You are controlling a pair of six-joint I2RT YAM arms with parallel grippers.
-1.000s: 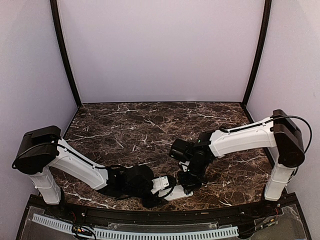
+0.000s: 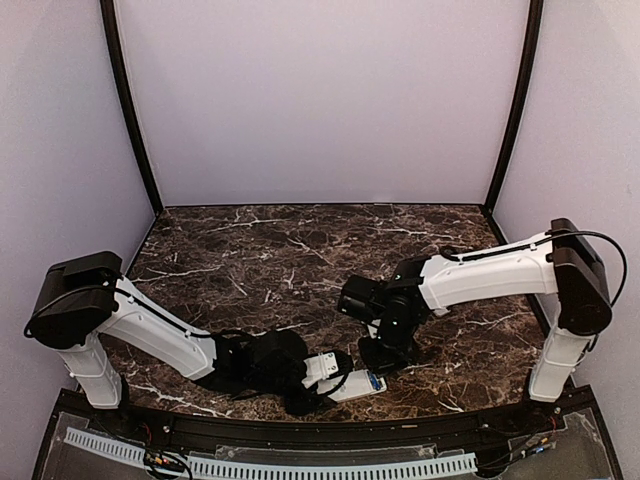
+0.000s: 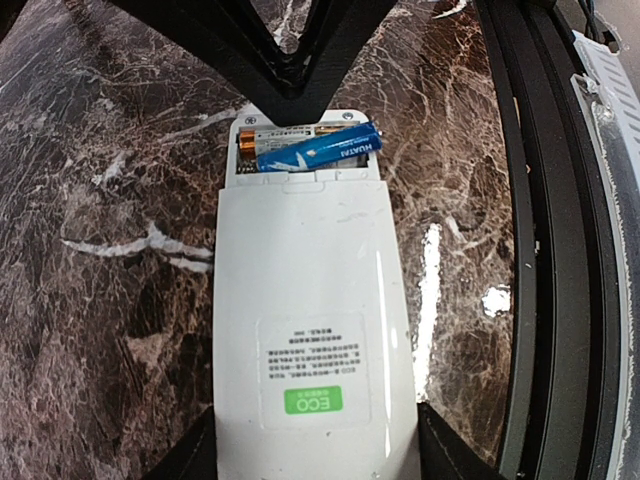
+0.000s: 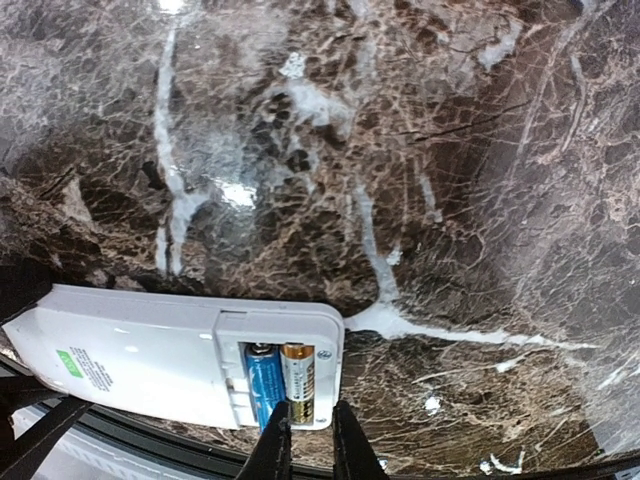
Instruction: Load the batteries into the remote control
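A white remote [image 3: 310,270] lies on the marble table near its front edge, battery bay uncovered. My left gripper grips its lower end. In the bay lie an orange-silver battery and a blue battery; in the left wrist view the blue one looks tilted, resting partly raised over the bay. My right gripper is over the battery end of the remote, fingertips close together, with nothing visible between them. In the top view both grippers [image 2: 385,355] meet around the remote.
The marble table [image 2: 250,260] is clear behind the arms. The dark front rail [image 3: 540,300] runs close along the remote's side.
My right gripper has risen slightly and drawn back from the battery end, so more of the blue battery shows in the top view. The left arm has not moved.
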